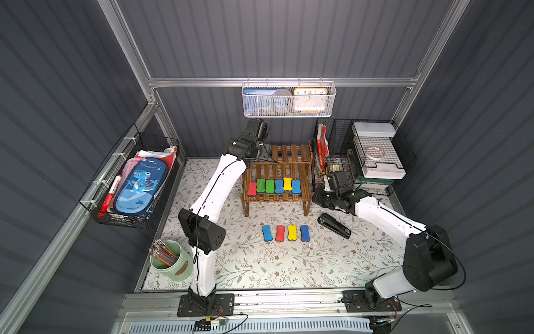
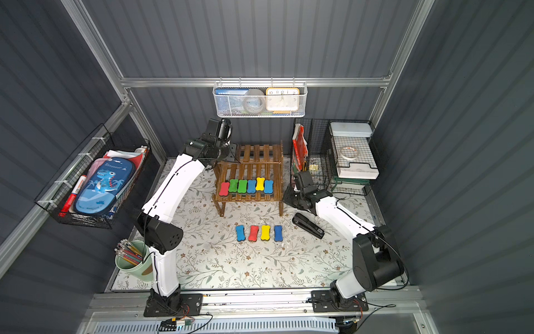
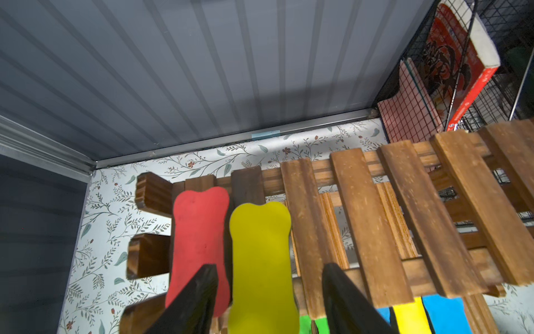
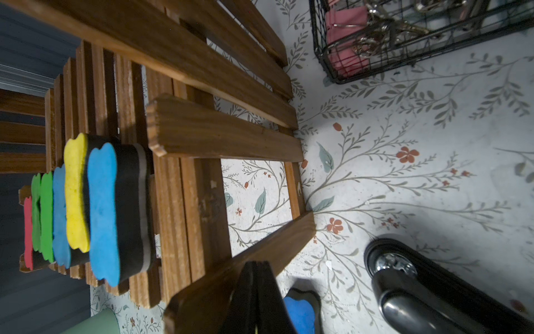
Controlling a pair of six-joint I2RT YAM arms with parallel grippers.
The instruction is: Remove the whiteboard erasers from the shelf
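Note:
On the shelf's upper tier (image 3: 361, 222), a red eraser (image 3: 201, 233) and a yellow eraser (image 3: 261, 245) lie side by side in the left wrist view. My left gripper is open there, its fingers apart on either side of the yellow one; contact cannot be judged. The left arm hides this pair from the top views. A lower-tier row holds red (image 1: 252, 188), two green (image 1: 265, 186), blue (image 1: 279, 186), yellow (image 1: 287, 184) and blue (image 1: 296, 186) erasers. My right gripper is shut, nothing visible between its fingers, near the shelf's right front leg.
Several erasers lie on the table before the shelf, among them a red one (image 1: 280, 233). A black stapler (image 1: 334, 225) sits right of them. Wire baskets (image 1: 367, 192) stand close on the shelf's right; a green pencil cup (image 1: 179, 267) is front left.

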